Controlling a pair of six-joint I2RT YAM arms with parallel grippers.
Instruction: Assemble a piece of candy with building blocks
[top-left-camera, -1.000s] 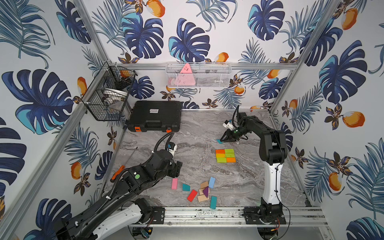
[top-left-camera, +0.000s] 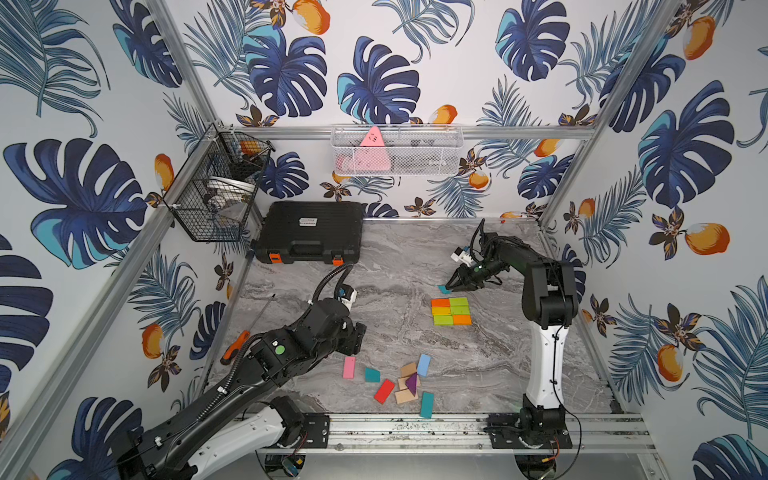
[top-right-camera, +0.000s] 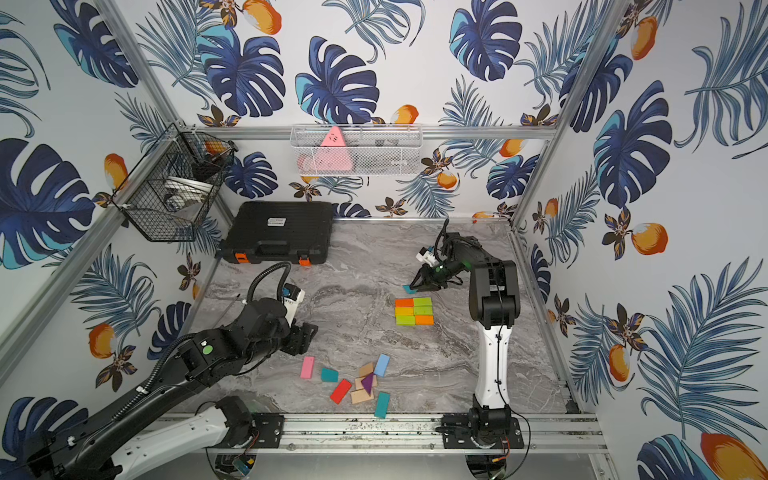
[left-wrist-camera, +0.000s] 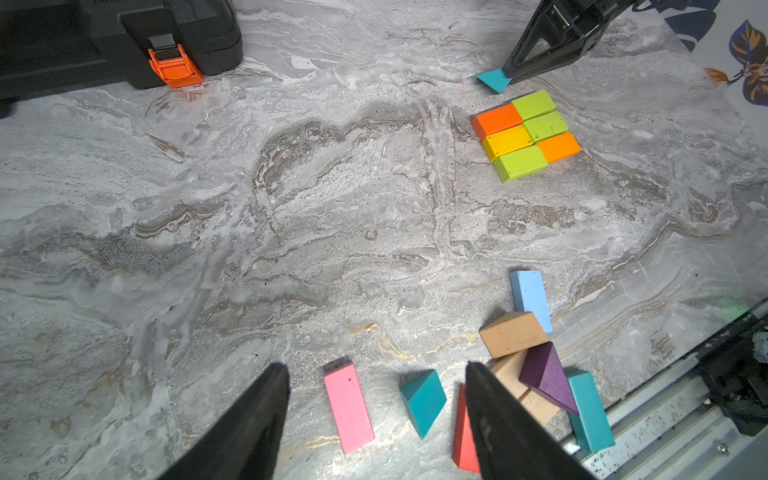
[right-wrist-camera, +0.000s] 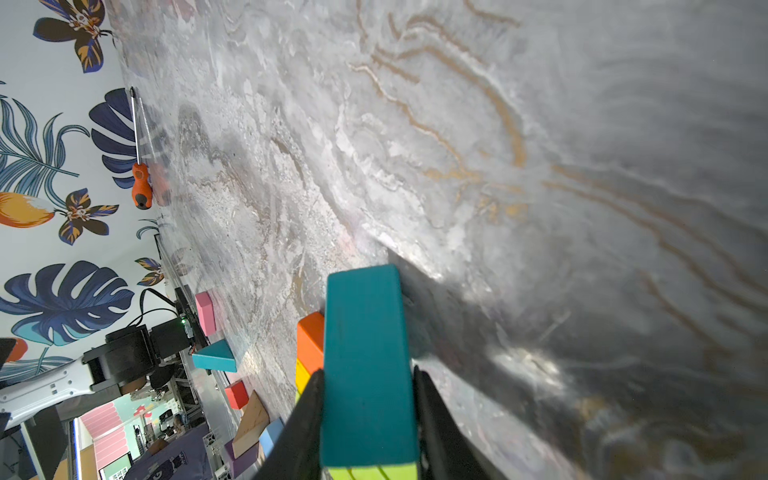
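A flat grid of orange, yellow and green blocks (left-wrist-camera: 525, 137) lies on the table, right of centre. My right gripper (top-left-camera: 454, 281) is shut on a teal block (right-wrist-camera: 364, 328), held just behind the grid's back edge, close to its orange block. My left gripper is open over the front left, its blurred fingers on either side of a pink block (left-wrist-camera: 348, 404) and a teal triangle (left-wrist-camera: 422, 400) seen below.
Loose red (top-left-camera: 384, 391), blue (top-left-camera: 423, 364), wooden, purple and teal blocks lie at the front centre. A black case (top-left-camera: 308, 228) sits at the back left, a screwdriver (top-left-camera: 236, 345) at the left edge. The table's middle is clear.
My right gripper has moved slightly forward and right with the teal block, closer to the grid. The left arm shows almost no movement.
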